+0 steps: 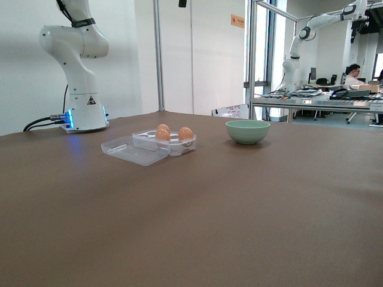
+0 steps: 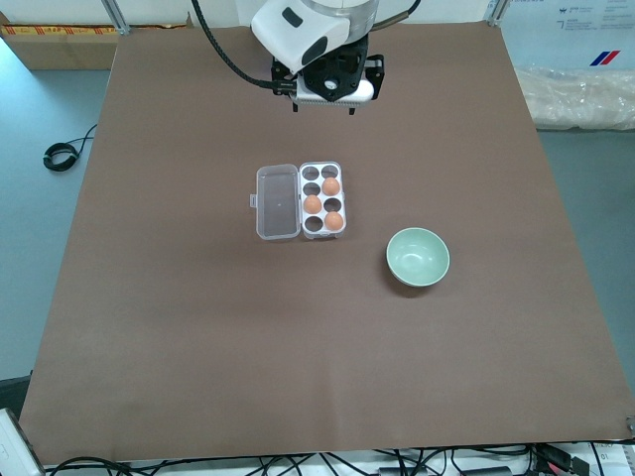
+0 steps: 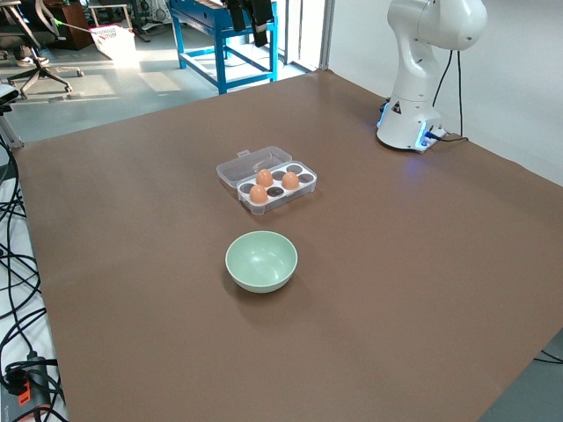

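A clear plastic egg carton (image 2: pixel 322 199) lies open on the brown table, its lid (image 2: pixel 278 202) folded flat to the left, three brown eggs (image 3: pixel 290 181) among its slots. A pale green bowl (image 2: pixel 418 257) stands apart from it, to the right in the left view and nearer in the right view. My gripper (image 2: pixel 323 107) hangs at the far edge in the left view, well away from carton and bowl; its fingers are mostly hidden under the housing, so its state is unclear. In the top and right views only a dark tip of it shows at the upper edge.
The brown table (image 2: pixel 298 347) is otherwise bare. My arm's white base (image 1: pixel 85 116) stands at the table's edge, with cables beside it. Loose cables run along the near edge in the left view, outside the tabletop.
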